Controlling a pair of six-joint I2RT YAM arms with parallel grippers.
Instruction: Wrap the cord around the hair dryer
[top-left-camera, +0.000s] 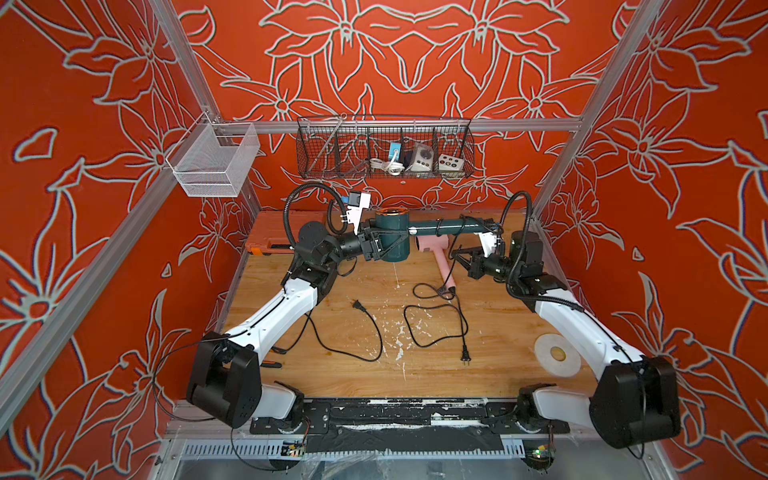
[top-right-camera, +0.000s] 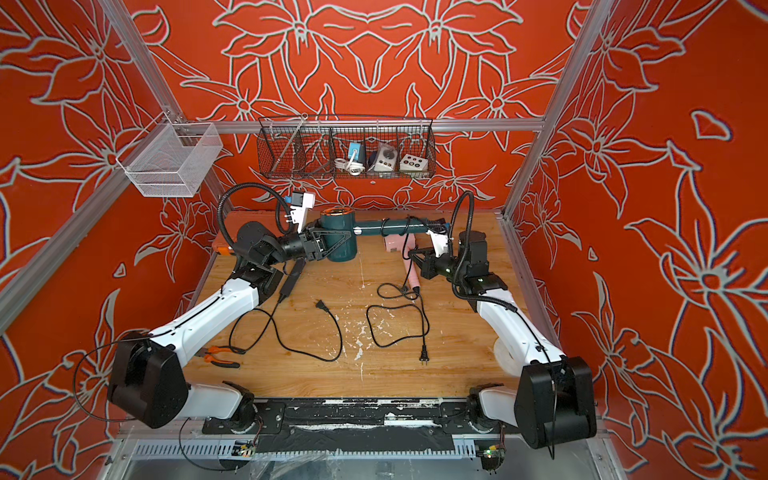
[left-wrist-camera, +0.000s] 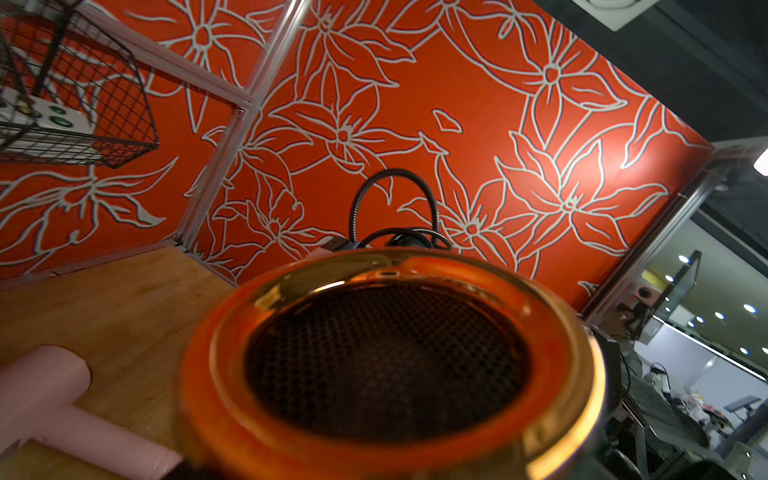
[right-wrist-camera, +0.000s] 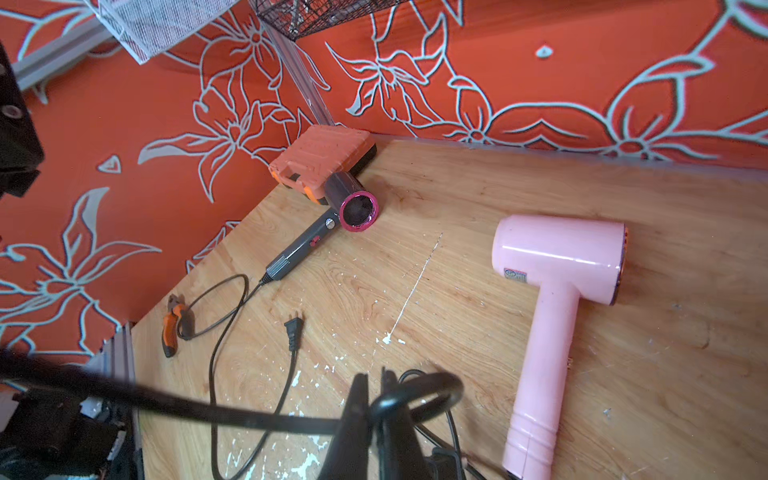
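A dark teal hair dryer (top-left-camera: 394, 240) with a copper-rimmed end (left-wrist-camera: 560, 376) is held aloft in my left gripper (top-left-camera: 376, 242), shut on its body. Its handle (top-right-camera: 372, 227) lies horizontal toward the right, with black cord looped round it. My right gripper is below the handle's end, shut with the black cord (right-wrist-camera: 200, 408) at its fingertips; the right wrist view shows the cord crossing and looping there.
A pink hair dryer (right-wrist-camera: 552, 256) and a grey one (right-wrist-camera: 344, 196) lie on the table (top-right-camera: 352, 304) among cords. An orange case (right-wrist-camera: 316, 152), pliers (right-wrist-camera: 170, 328) and a white ring (top-left-camera: 557, 360) are also there; wire baskets (top-left-camera: 384, 144) hang behind.
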